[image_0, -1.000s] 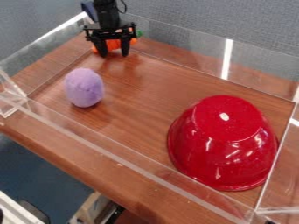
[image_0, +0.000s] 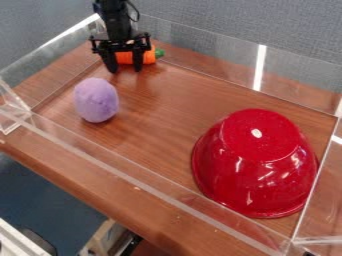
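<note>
At the back of the walled wooden table, my black gripper (image_0: 120, 52) is down over an orange carrot (image_0: 143, 57) with a green top. Its fingers are dark and small in this view, so whether they are closed on the carrot is unclear. A purple egg-shaped object (image_0: 96, 100) lies at the left, nearer than the gripper. A large glossy red bowl (image_0: 254, 160), upside down, fills the right front.
Clear low walls (image_0: 201, 210) surround the wooden surface (image_0: 167, 130). The middle of the surface is free. A grey wall stands behind.
My gripper has moved slightly left and toward the camera over the last second. The purple object and red bowl have not moved.
</note>
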